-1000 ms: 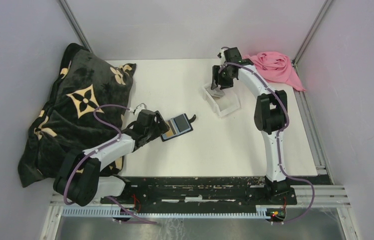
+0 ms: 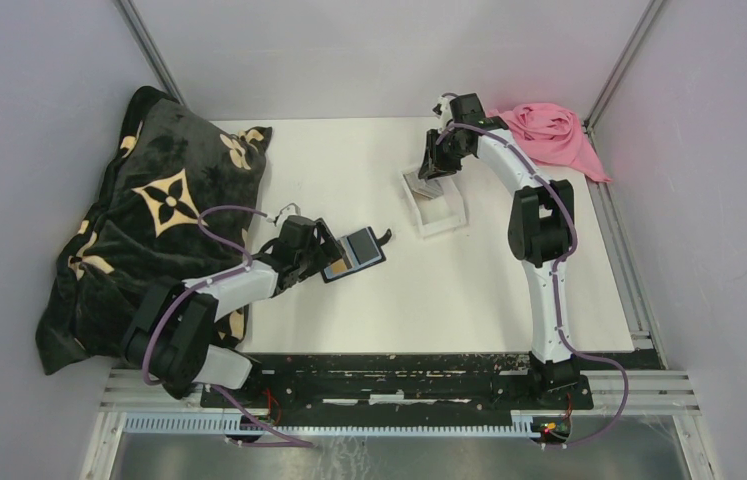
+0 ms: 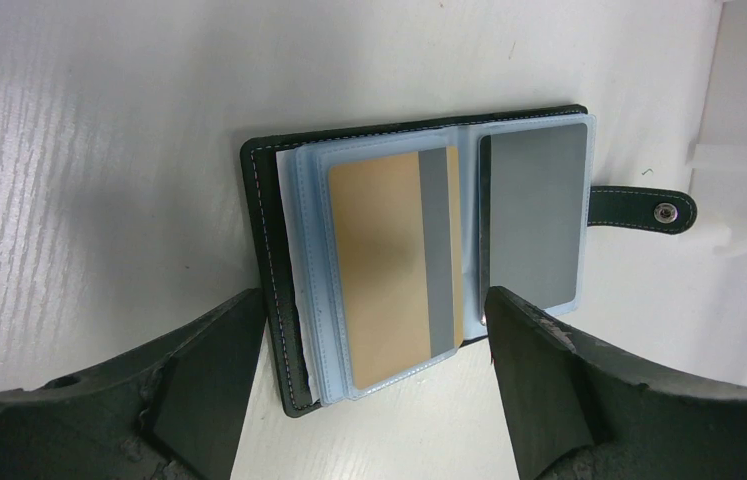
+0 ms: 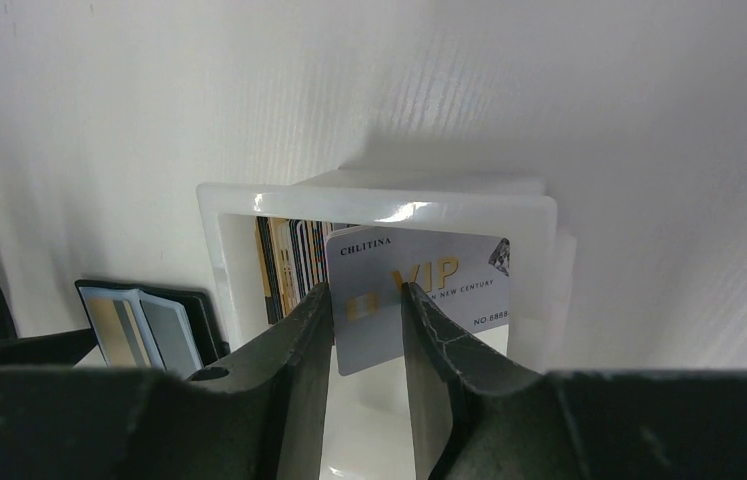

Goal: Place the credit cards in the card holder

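Note:
The card holder (image 3: 369, 250), dark with a stitched border and clear sleeves, lies unfolded on the table. A gold card with a grey stripe (image 3: 381, 270) shows in one sleeve. My left gripper is open, its fingertips on either side of the sleeved part, nothing gripped. Inside the white box (image 4: 374, 205), a silver VIP card (image 4: 469, 280) leans over a row of several cards (image 4: 294, 262) on edge. Over that card, my right gripper has its fingers parted; one finger (image 4: 429, 330) overlaps the card's face. Whether either touches it, I cannot tell.
A pink cloth (image 2: 554, 135) is bunched at the back right. The dark patterned blanket (image 2: 159, 200) covers the left side. Between holder and box the tabletop is bare, as is the front middle.
The white box has turned and shifted a little to the left under my right gripper, whose fingers sit closer together. My left arm has advanced slightly over the holder.

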